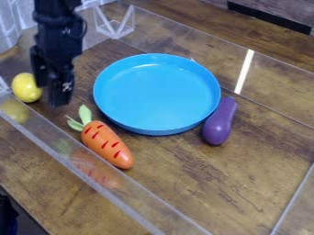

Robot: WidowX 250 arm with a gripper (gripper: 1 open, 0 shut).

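My black gripper [51, 84] is open at the left, low over the table beside a yellow lemon-like toy [25, 88], its fingers close to the toy's right side; whether they touch is unclear. A blue plate [157, 92] lies in the middle. An orange carrot [106, 143] lies in front of the plate, and a purple eggplant [218, 123] lies to its right.
Clear walls edge the wooden table [208, 197] along the left and back left. Bare table lies at the front right and behind the eggplant.
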